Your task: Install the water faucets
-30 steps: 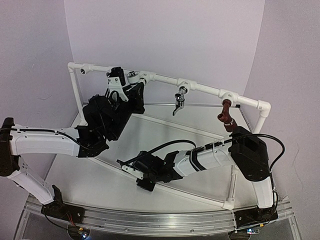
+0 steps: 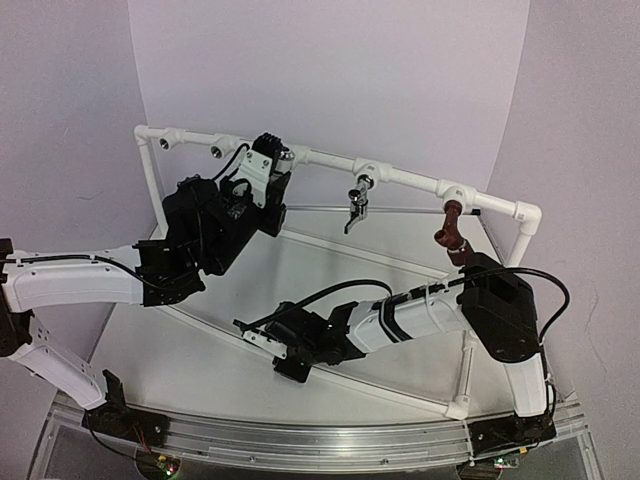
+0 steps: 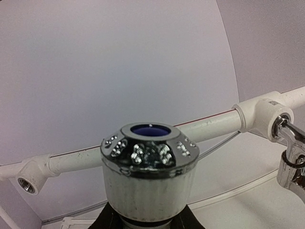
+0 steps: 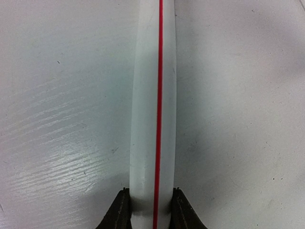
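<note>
A faucet part [image 3: 150, 191] with a fluted white body and chrome cap sits upright between the black fingers of my left gripper, which is shut on it. The top view places that gripper just in front of a tee of the white upper pipe [image 2: 325, 159]; whether part and tee touch is hidden. A chrome tap [image 2: 358, 203] hangs from the tee to the right, and a dark red faucet [image 2: 452, 236] from the one beyond. Low down, my right gripper has its fingers against both sides of a red-striped white pipe [image 4: 145, 119], apparently shut on it.
Two tees with bare openings, the far-left tee [image 2: 170, 140] and its neighbour [image 2: 218, 151], lie left of my left gripper. The right forearm [image 2: 415, 315] crosses the frame's lower right. Open space lies above the upper pipe.
My left gripper has moved right with the faucet part and tilted over to the right, close against the tee. The right arm, the chrome tap and the dark red faucet have stayed still.
</note>
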